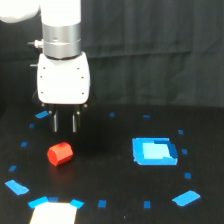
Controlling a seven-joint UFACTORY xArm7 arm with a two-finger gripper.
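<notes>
A red block (60,154) lies on the black table at the left. Above it and slightly to its right hangs my gripper (65,123), pointing down. Its two thin dark fingers stand apart, with nothing visible between them, so the gripper is open. A gap shows between the fingertips and the block in this view. Right of the middle is a blue-edged square (138,147) with a pale centre; whether it is a flat mark or a shallow tray I cannot tell.
Small blue tape marks dot the black table. Larger light-blue strips (186,198) lie at the front right and front left. A pale square (53,213) sits at the front left edge. Between the block and the blue-edged square the table is clear.
</notes>
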